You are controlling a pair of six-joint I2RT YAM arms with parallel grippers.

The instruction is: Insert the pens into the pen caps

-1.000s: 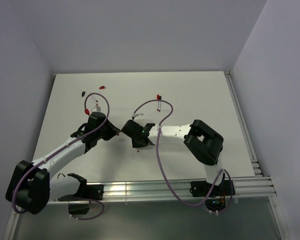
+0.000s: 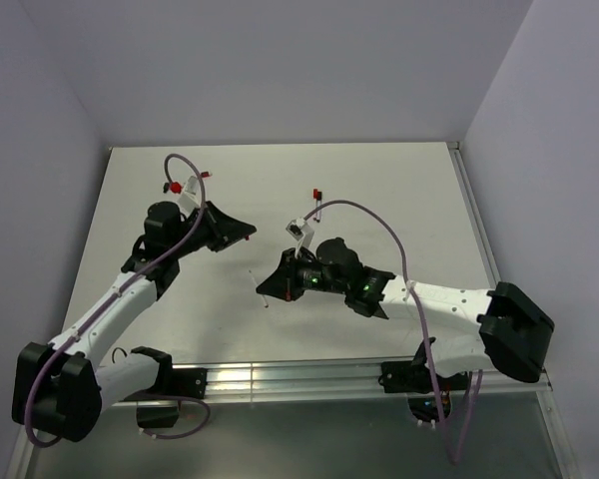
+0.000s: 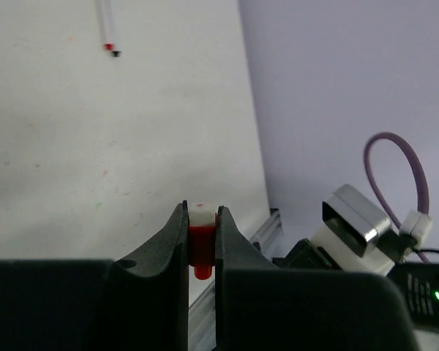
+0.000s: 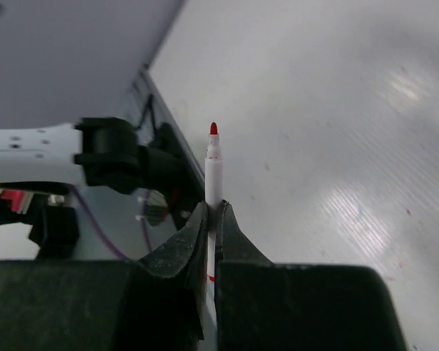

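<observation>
A red pen cap (image 3: 202,247) is pinched upright between the fingers of my left gripper (image 2: 248,235), its pale end uppermost in the left wrist view. My right gripper (image 2: 263,289) is shut around the barrel of a white pen (image 4: 214,179); the bare red tip (image 4: 214,129) points away from the fingers. Seen from above, this pen lies slantwise across the right fingertips, below and slightly right of the left gripper. Cap and pen are clearly apart. Two more pens (image 2: 317,212) lie side by side farther back, with red and black at their far ends.
A loose red cap (image 2: 207,174) and a small black piece (image 2: 167,188) lie at the back left, close to the left arm's wrist. The right side of the white table (image 2: 409,220) is clear. A metal rail (image 2: 309,379) runs along the front edge.
My right gripper has turned, so the pen now shows pointing toward the back left. The left gripper has moved slightly right and toward the back.
</observation>
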